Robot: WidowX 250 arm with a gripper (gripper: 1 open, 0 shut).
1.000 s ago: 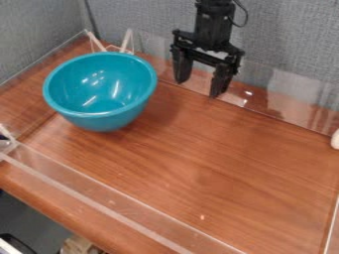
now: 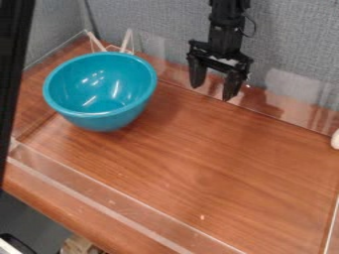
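Note:
My black gripper (image 2: pixel 213 79) hangs open at the back centre, against the grey padded wall, its two fingers apart with nothing visible between them. A turquoise bowl (image 2: pixel 97 99) sits on the wooden table (image 2: pixel 199 189) to the left, apart from the gripper.
Light sticks or cords (image 2: pixel 127 42) show behind the bowl. A white object (image 2: pixel 334 139) is at the right edge. Clear plastic borders run along the table's back and front left. A dark strip covers the upper left edge. The table's middle and right are bare.
My gripper has moved back and slightly right, toward the wall, staying open. A dark strip now covers the left edge. The bowl looks unmoved.

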